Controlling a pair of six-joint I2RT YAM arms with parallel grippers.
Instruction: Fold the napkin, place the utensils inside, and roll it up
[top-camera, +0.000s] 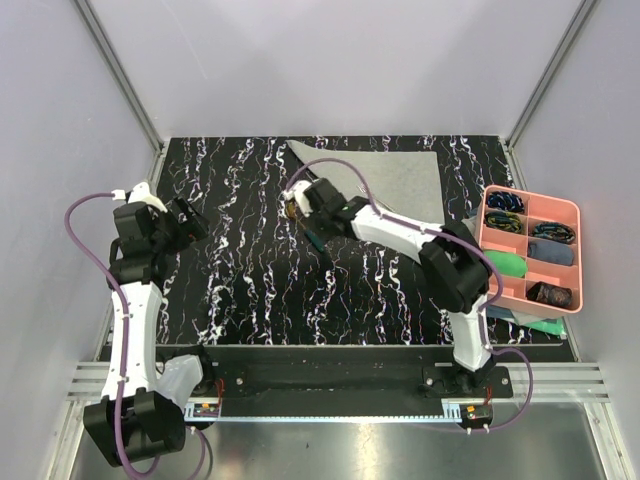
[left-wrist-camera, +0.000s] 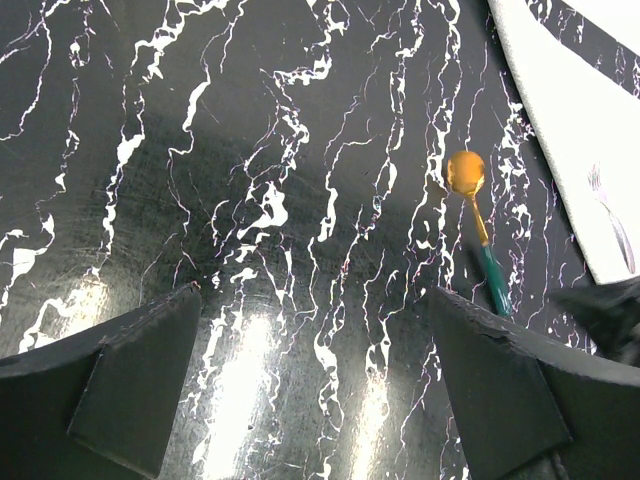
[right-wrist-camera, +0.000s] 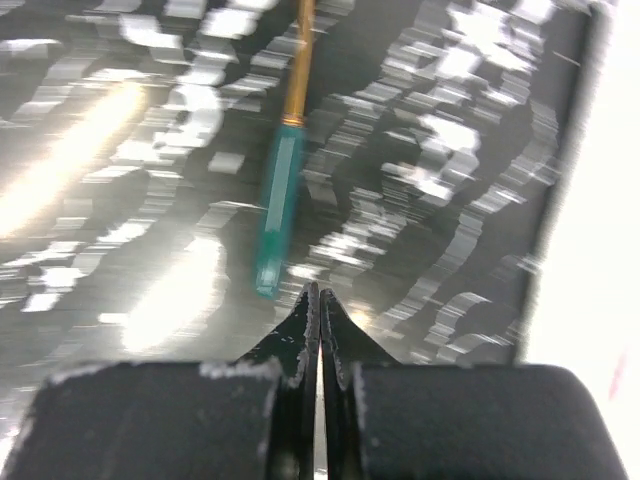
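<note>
A spoon with gold head (left-wrist-camera: 466, 172) and teal handle (right-wrist-camera: 280, 200) lies on the black marbled mat, left of the grey napkin (top-camera: 388, 168). A silver utensil (left-wrist-camera: 603, 195) on the napkin is mostly hidden in the top view by my right arm. My right gripper is shut, nothing visible between its fingers, beside the end of the teal handle; the right wrist view is blurred. My left gripper (top-camera: 190, 218) stands open and empty at the left of the mat.
A pink divided box (top-camera: 525, 300) with rolled cloths sits at the right on folded fabric. The mat's left and middle are mostly clear.
</note>
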